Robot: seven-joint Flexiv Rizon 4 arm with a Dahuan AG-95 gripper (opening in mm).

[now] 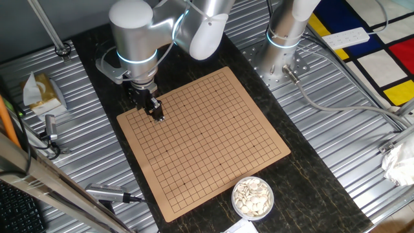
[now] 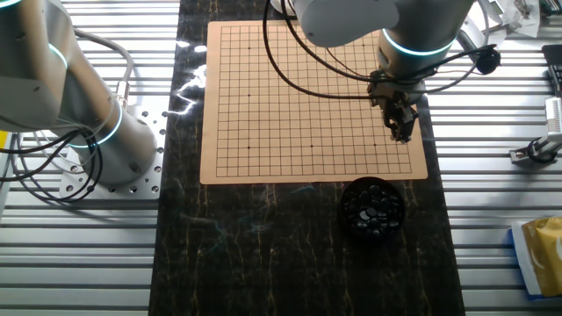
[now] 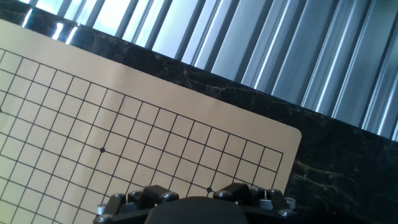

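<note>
The wooden grid board [image 1: 204, 139] lies flat on the dark tabletop, and no stones show on its visible part. My gripper [image 1: 159, 118] points down over the board near one corner. In exterior view 2 the gripper [image 2: 400, 136] appears above the board's right side, close to the bowl of black stones [image 2: 371, 211]. Only dark finger parts [image 3: 163, 194] show along the bottom of the wrist view; the space between the tips is hidden, as is any stone there. A clear bowl of white stones [image 1: 253, 198] stands beside the opposite side of the board.
The robot's base [image 1: 278, 58] stands to one side of the dark tabletop [image 2: 263, 254]. A tissue box [image 1: 45, 97] and a clamp-like metal device [image 1: 107, 193] sit on the ribbed metal surface. Cables loop beside the arm. Most of the board is clear.
</note>
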